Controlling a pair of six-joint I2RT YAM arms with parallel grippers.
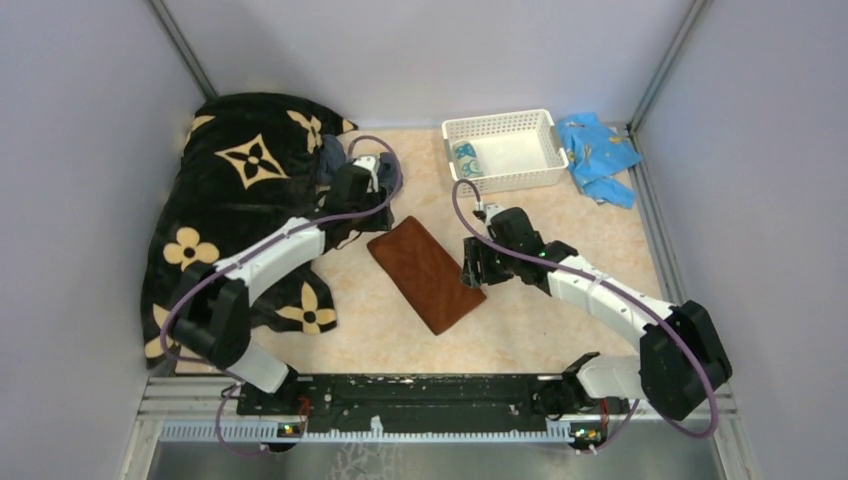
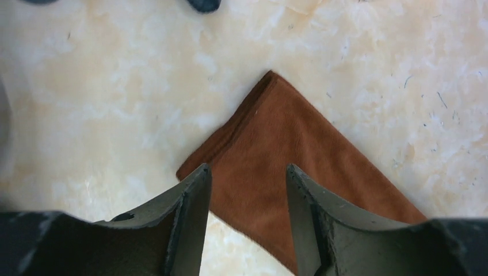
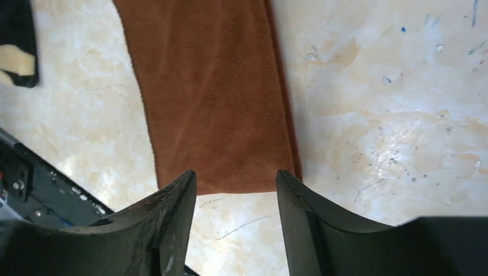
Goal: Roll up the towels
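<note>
A brown towel (image 1: 418,268) lies flat and diagonal on the pale table, with a layered edge showing at its upper end in the left wrist view and along one long side in the right wrist view. My left gripper hovers above that upper end, open, with nothing between its fingers. Over the lower right part of the towel is my right gripper, also open and empty.
A white basket (image 1: 505,130) with a patterned item stands at the back, a blue cloth (image 1: 598,160) to its right. A black flowered blanket (image 1: 215,190) covers the left side, beside a grey cloth (image 1: 333,155). The front table is clear.
</note>
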